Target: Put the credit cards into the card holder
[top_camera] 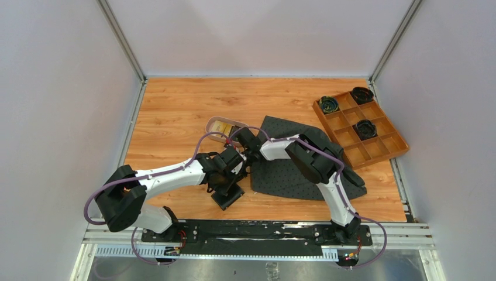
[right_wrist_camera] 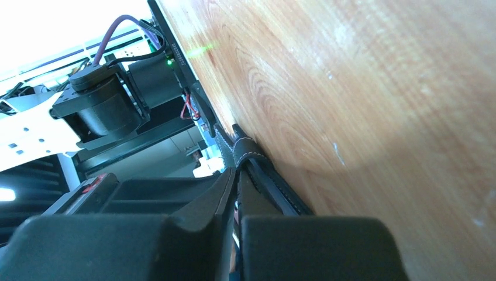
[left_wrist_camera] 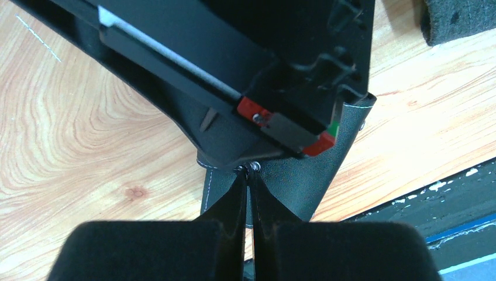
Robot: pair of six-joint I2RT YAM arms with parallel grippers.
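A black stitched-leather card holder (top_camera: 227, 198) lies near the table's front edge. In the left wrist view its body (left_wrist_camera: 292, 184) sits under my left gripper, which is shut at the snap with nothing clear between its fingers. The right gripper's dark housing overhangs it. In the right wrist view my right gripper has its fingertips close together at a stitched leather edge (right_wrist_camera: 248, 152); whether they grip it is unclear. A pale tub (top_camera: 212, 121) behind the arms holds yellow and dark items, possibly cards.
A dark mat (top_camera: 281, 184) covers the centre-right. A wooden compartment tray (top_camera: 374, 149) with several coiled dark items stands at right. The back and left of the table are clear. Both arms crowd the front middle.
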